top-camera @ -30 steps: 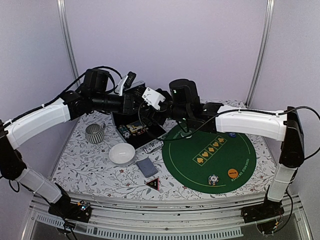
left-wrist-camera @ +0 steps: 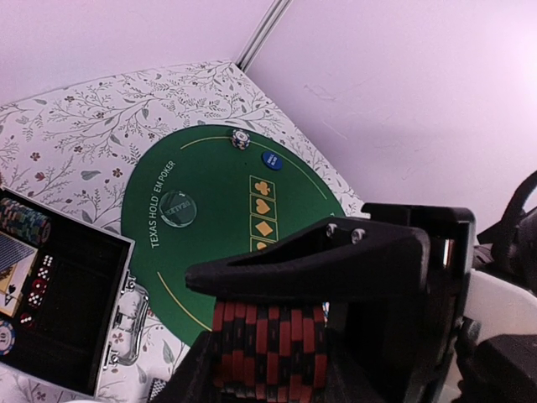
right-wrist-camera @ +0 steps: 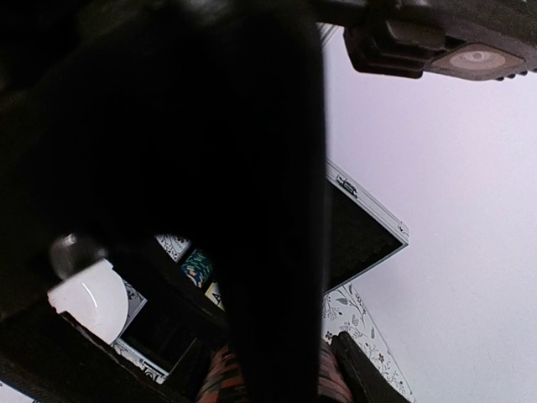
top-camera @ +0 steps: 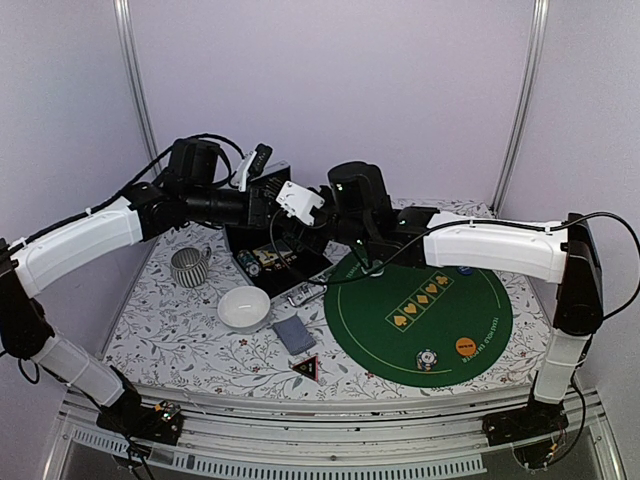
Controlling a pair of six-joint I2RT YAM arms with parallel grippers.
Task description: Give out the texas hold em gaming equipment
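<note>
A stack of red and black chips (left-wrist-camera: 268,348) is gripped between the fingers of my left gripper in the left wrist view. Above the stack, a black finger (left-wrist-camera: 319,260) of the right gripper reaches over it from the right. In the right wrist view the same chips (right-wrist-camera: 220,382) show at the bottom, between the fingers of my right gripper; a large dark part of the left gripper hides much of that view. From the top, both grippers meet over the open chip case (top-camera: 318,262), and the chips themselves are hidden.
The green poker mat (top-camera: 460,315) lies right, with a chip stack (top-camera: 427,359) and an orange disc (top-camera: 466,346) on it. A white bowl (top-camera: 244,309), striped cup (top-camera: 190,267), grey-blue card deck (top-camera: 293,335) and black triangular piece (top-camera: 306,368) stand around the case.
The right arm has shifted slightly left, bringing its gripper closer to the left one. The left arm and the table items look unchanged.
</note>
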